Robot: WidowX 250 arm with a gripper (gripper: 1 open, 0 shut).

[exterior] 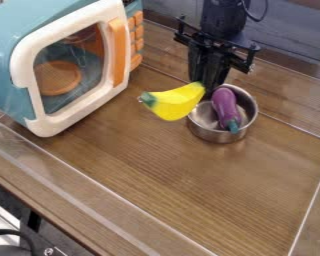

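My black gripper (203,76) is shut on a yellow toy banana (174,104), held aloft at the left edge of a steel bowl (216,134). A purple eggplant (226,106) with a green stem rests in the bowl. The banana covers part of the bowl's rim.
A toy microwave (36,70) with a white door frame and orange side panel occupies the upper left. The wooden table (190,195) is clear at the front and right. A grey backboard runs along the back.
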